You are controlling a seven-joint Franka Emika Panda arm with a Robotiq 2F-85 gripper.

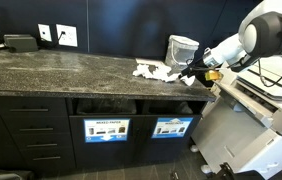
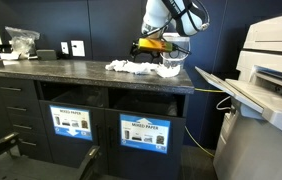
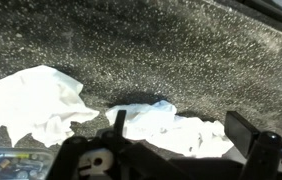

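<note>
Crumpled white papers [image 1: 153, 72] lie on the dark speckled countertop [image 1: 61, 76], near its right end. In the wrist view, one crumpled paper [image 3: 36, 105] is at the left, outside the fingers. Another paper [image 3: 176, 130] stretches across the space between my fingertips. My gripper is open above it, one dark finger [image 3: 243, 130] on the right side. Exterior view 2 has the gripper [image 2: 141, 46] raised over the papers [image 2: 131, 67], visibly apart from them.
A white container [image 1: 183, 48] stands behind the papers by the wall. Below the counter are two open compartments with blue-and-white signs [image 1: 106, 129]. The counter's left stretch is mostly clear. An open white appliance [image 2: 256, 100] stands at the right.
</note>
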